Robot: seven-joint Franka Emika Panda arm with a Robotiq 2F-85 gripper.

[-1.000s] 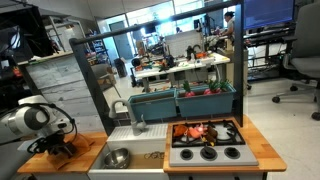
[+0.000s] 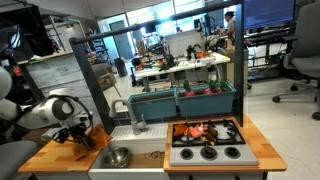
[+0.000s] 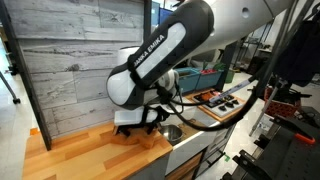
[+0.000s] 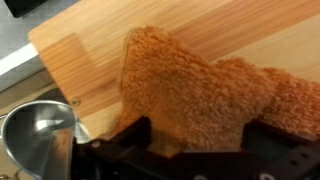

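An orange cloth [image 2: 97,138] lies bunched on the wooden counter beside the sink, at the left in exterior view 1. My gripper [image 2: 80,137] is down at the cloth. In exterior view 2 the orange cloth [image 3: 152,140] shows under and beside the gripper [image 3: 138,128]. Fuzzy orange cloth [image 4: 185,95] fills the middle of the wrist view, between and beyond the dark fingers. The fingers stand apart. Contact between fingertips and cloth is too blurred to tell.
A metal bowl [image 2: 118,157] sits in the sink, close to the counter's edge; the bowl [image 4: 38,130] is at left in the wrist view. Farther right is a stove [image 2: 210,155] with several colourful items on it. Bare wood [image 3: 70,155] shows left of the cloth.
The gripper came right along the counter, now nearer the sink. The cloth shifted too, and its orange now shows closer to the sink than about a second ago.
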